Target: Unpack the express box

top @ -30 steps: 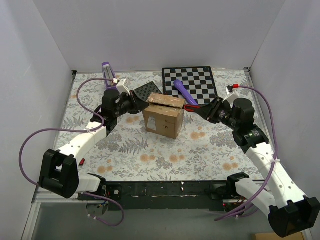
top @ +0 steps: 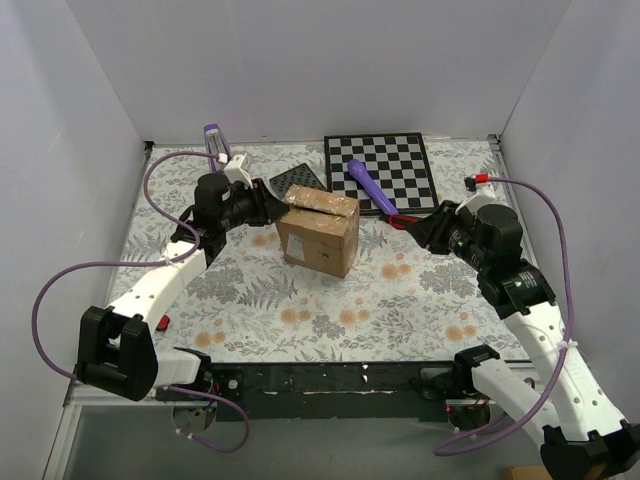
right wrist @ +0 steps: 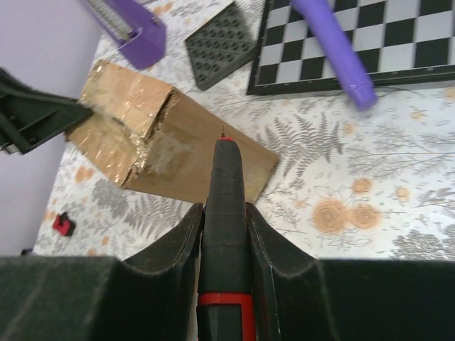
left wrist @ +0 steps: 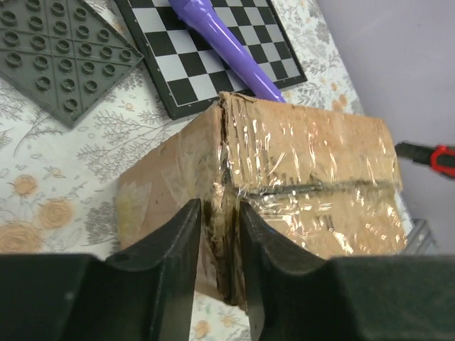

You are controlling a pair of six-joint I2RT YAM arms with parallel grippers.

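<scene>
The taped cardboard box [top: 318, 238] stands tilted near the middle of the table, its top seam slit. In the left wrist view, the fingers of my left gripper pinch a crumpled corner of the box [left wrist: 170, 167], one on each side. My right gripper is shut on a black and red cutter [right wrist: 227, 185], which points left, toward the box. In the top view, the cutter's red part [top: 400, 220] and my right gripper [top: 425, 232] are right of the box, clear of it. What is inside the box cannot be seen.
Behind the box lie a checkerboard [top: 405, 165] with a purple rod [top: 370, 187] on it and a dark studded plate [top: 297, 178]. A purple tool [top: 215, 145] stands at the back left. A small red item [top: 163, 323] lies front left. The front of the table is otherwise clear.
The box has shifted left and tipped along with my left gripper. My right gripper and its cutter have drawn back to the right, away from the box.
</scene>
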